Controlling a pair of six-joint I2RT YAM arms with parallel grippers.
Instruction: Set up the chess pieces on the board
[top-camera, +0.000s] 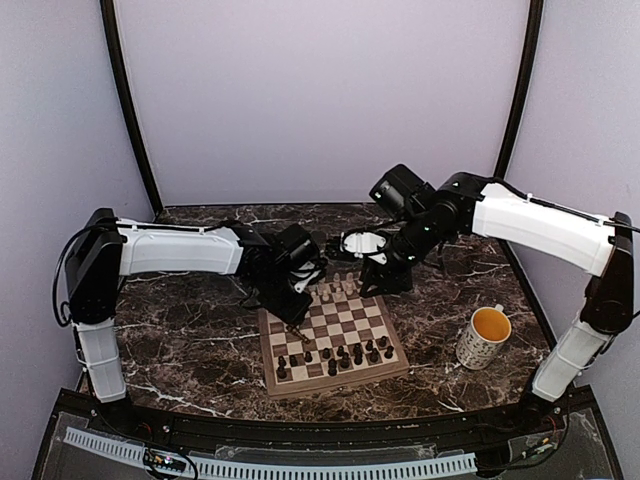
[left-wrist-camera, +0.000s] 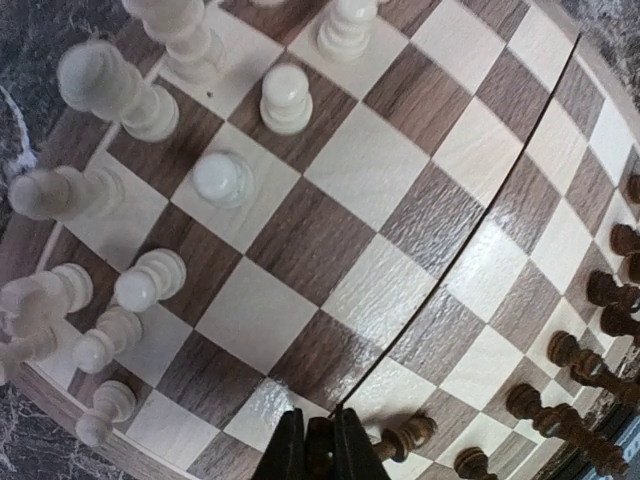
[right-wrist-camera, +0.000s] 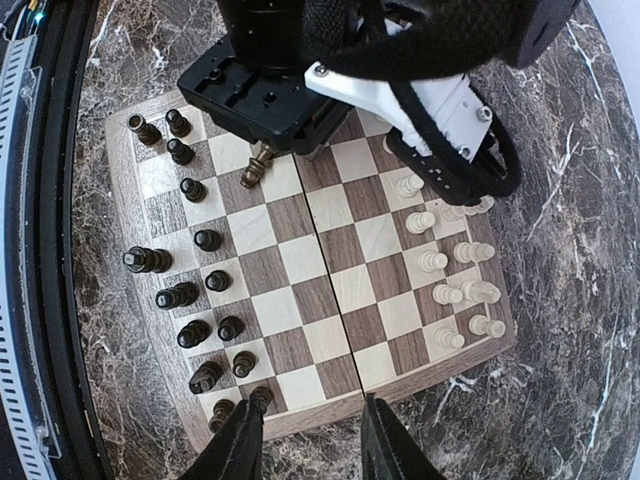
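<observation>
My left gripper is shut on a dark chess piece (left-wrist-camera: 408, 438), which sticks out sideways from the fingers with its base outward. In the right wrist view this held piece (right-wrist-camera: 256, 166) is tilted over the board (top-camera: 343, 318), near the dark side's left end. White pieces (right-wrist-camera: 480, 291) stand in two rows along the far edge, partly hidden from above by the arms. Dark pieces (top-camera: 333, 368) stand along the near edge. My right gripper is open and empty; its fingers (right-wrist-camera: 232, 445) show over the board's edge at the bottom of its wrist view.
A patterned mug (top-camera: 481, 338), orange inside, stands on the marble table right of the board. The left arm's gripper body (right-wrist-camera: 265, 105) covers the board's left part. The middle squares are mostly clear, and the table's left side is bare.
</observation>
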